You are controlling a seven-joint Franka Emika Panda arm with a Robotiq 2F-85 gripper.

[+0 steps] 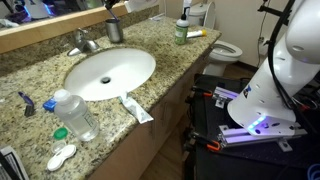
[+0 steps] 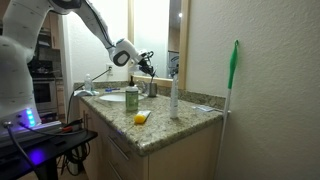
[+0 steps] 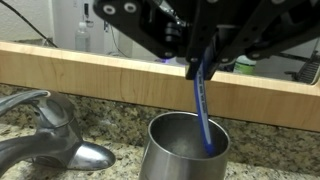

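A silver metal cup (image 3: 165, 163) stands on the counter at the back, beyond the sink; it also shows as a cup (image 1: 114, 32) in exterior view 1. Above it my gripper is shut on a slim blue stick-like item (image 3: 203, 105), perhaps a toothbrush or pen. In the wrist view the item's lower end reaches past the cup's near rim line and appears inside its opening. Exterior view 2 has the gripper (image 2: 147, 60) over the cup (image 2: 152, 89), near the mirror.
The faucet (image 3: 55, 140) is left of the cup. Around the oval sink (image 1: 112, 76) stand a clear bottle (image 1: 75, 115) and a green-labelled bottle (image 1: 182, 31). A white tube (image 1: 135, 107) lies at the front edge. A mirror frame (image 3: 90, 75) runs behind.
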